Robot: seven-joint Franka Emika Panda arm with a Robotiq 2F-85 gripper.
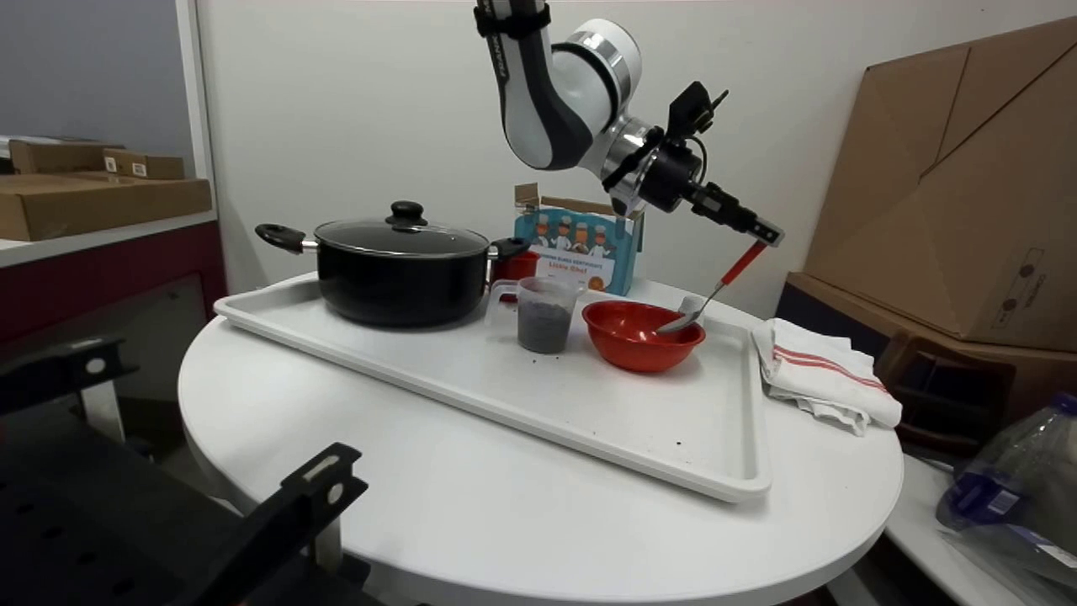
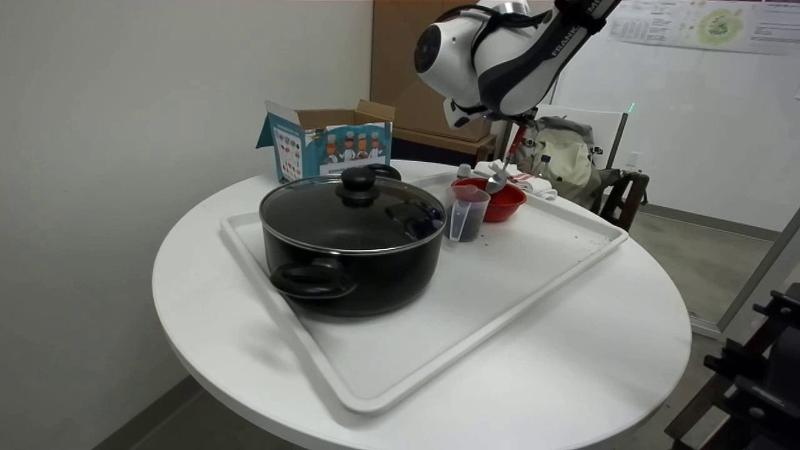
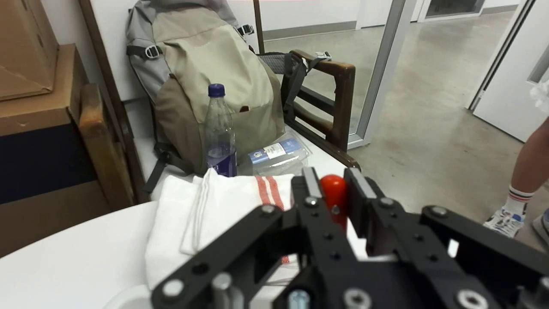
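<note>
My gripper (image 1: 770,234) is shut on the red handle (image 1: 744,263) of a metal spoon, and the handle's red end (image 3: 334,191) shows between the fingers in the wrist view. The spoon slants down to the left. Its metal head (image 1: 678,324) reaches over the rim into the red bowl (image 1: 638,355); whether it touches the bowl's inside I cannot tell. Left of the bowl stands a clear measuring cup (image 1: 545,325) holding dark grains. In the second exterior view the spoon head (image 2: 495,184) appears at the bowl (image 2: 506,206), while the arm hides the gripper.
A white tray (image 1: 485,404) carries the bowl, the cup and a lidded black pot (image 1: 404,283). Behind them stands a blue box (image 1: 580,242). A folded white towel (image 1: 823,369) lies to the tray's right. The tray's front is mostly clear, with a few dark specks.
</note>
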